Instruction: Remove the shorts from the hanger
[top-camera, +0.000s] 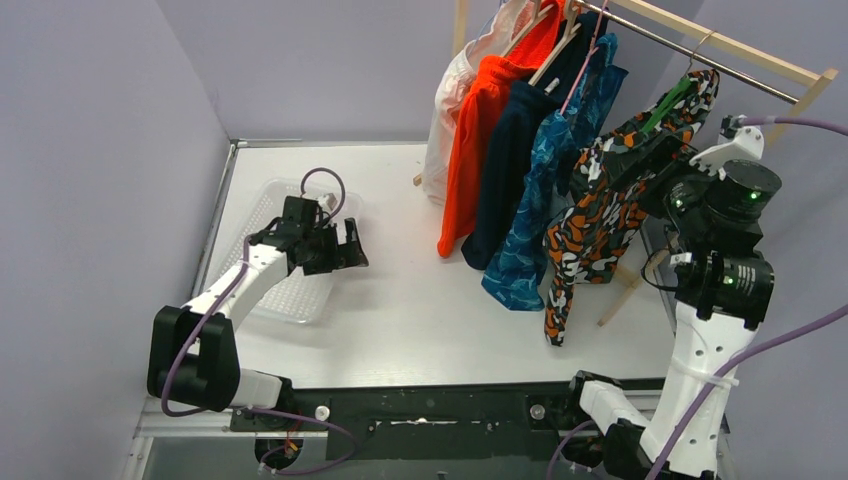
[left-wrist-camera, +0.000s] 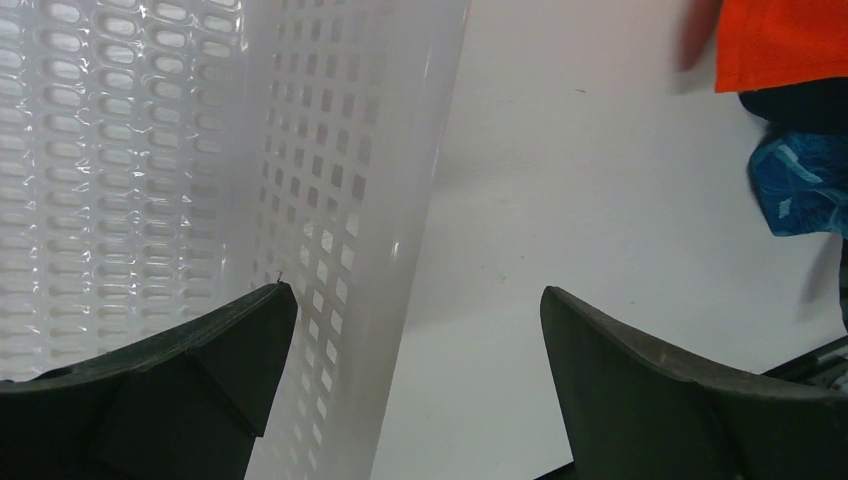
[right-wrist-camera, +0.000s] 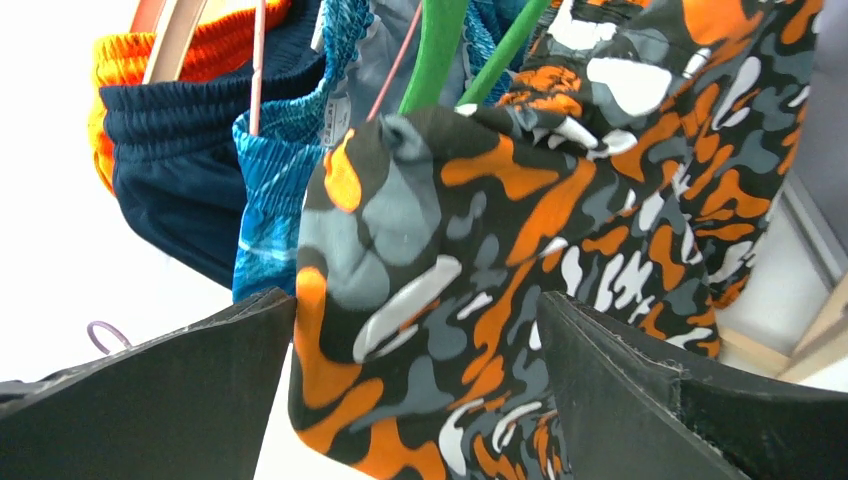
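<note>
The camouflage shorts (top-camera: 610, 190) in orange, black, grey and white hang from a green hanger (top-camera: 668, 104) at the right end of the rail. Close up in the right wrist view, the shorts' fabric (right-wrist-camera: 450, 290) fills the space beyond my right gripper, whose fingers stand wide open. The green hanger (right-wrist-camera: 436, 55) enters the waist at the top there. From above, the right gripper (top-camera: 640, 172) overlaps the shorts; whether it touches them I cannot tell. My left gripper is open and empty over the right side of the white basket (left-wrist-camera: 400, 240).
Blue patterned (top-camera: 540, 220), navy (top-camera: 505, 170), orange (top-camera: 475, 140) and white (top-camera: 445, 120) garments hang left of the camouflage shorts. The metal rail (top-camera: 740, 76) and its wooden frame (top-camera: 790, 125) are close to the right arm. Mid-table is clear.
</note>
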